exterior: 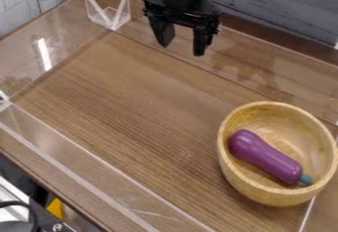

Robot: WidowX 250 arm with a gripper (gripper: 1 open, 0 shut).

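The black gripper (pixel 181 34) is raised at the back centre of the camera view, its two fingers apart with nothing seen between them. A purple eggplant-like object (pixel 263 155) with a teal tip lies inside a yellow bowl (pixel 311 127) at the front right, well away from the gripper.
The wooden table (pixel 132 108) is clear through the middle and left. A clear, white-edged object (pixel 110 11) stands at the back left. A wall runs along the back, and a dark cable shows at the lower left corner.
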